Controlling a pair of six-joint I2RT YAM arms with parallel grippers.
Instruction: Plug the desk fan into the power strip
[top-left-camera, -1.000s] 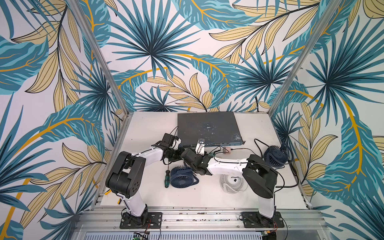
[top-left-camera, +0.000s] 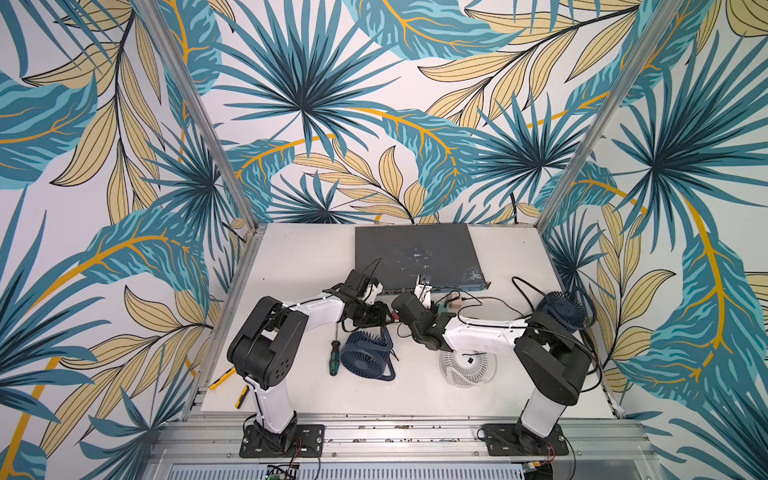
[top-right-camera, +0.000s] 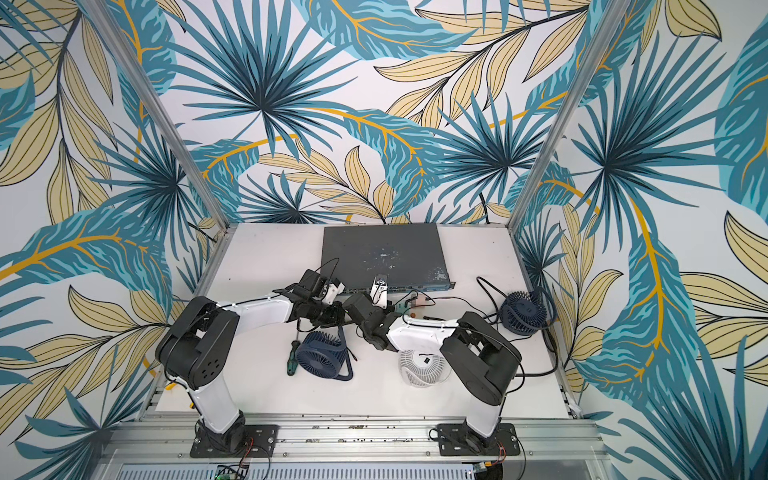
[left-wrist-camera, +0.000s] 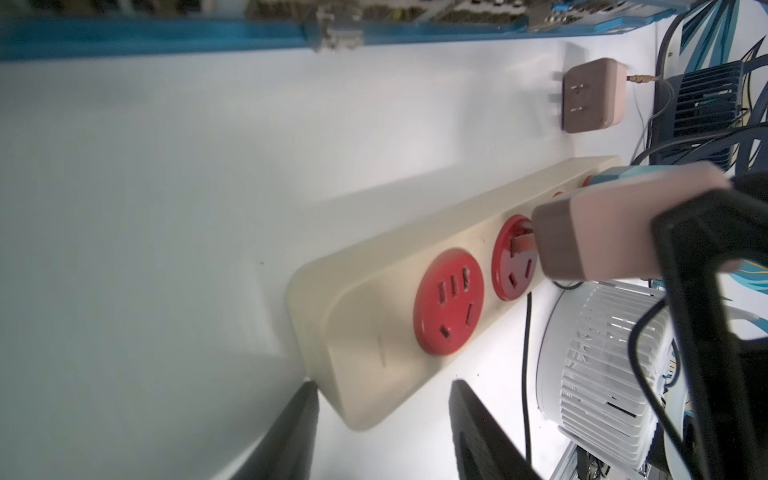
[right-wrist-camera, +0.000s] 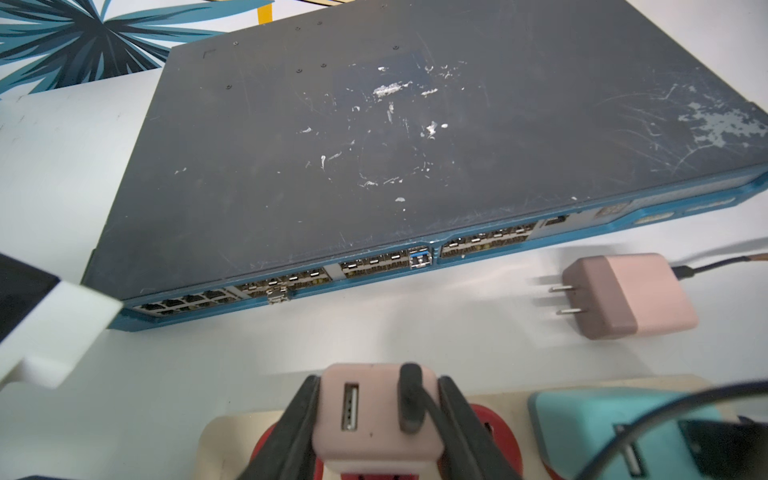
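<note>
My right gripper is shut on a pink charger plug (right-wrist-camera: 356, 416) with a cable, held over the cream power strip (left-wrist-camera: 376, 312) and its red sockets. In the left wrist view this charger (left-wrist-camera: 608, 228) hangs at the strip's front face. My left gripper stands open at the strip's left end, the strip's corner visible between its fingertips. A second pink charger (right-wrist-camera: 624, 292) lies behind the strip, prongs showing. A teal plug (right-wrist-camera: 608, 424) sits on the strip. Dark fans (top-left-camera: 368, 356) (top-right-camera: 524, 312) and a white fan (top-right-camera: 424, 368) stand on the table.
A grey network switch (top-left-camera: 416, 252) lies at the back of the table. A green screwdriver (top-left-camera: 334, 358) lies left of the near dark fan. Cables loop around the right side. The back left of the table (top-left-camera: 296, 256) is clear.
Both grippers have moved right along the power strip; my right arm has shifted toward the right side of the table, and my left arm has reached further right.
</note>
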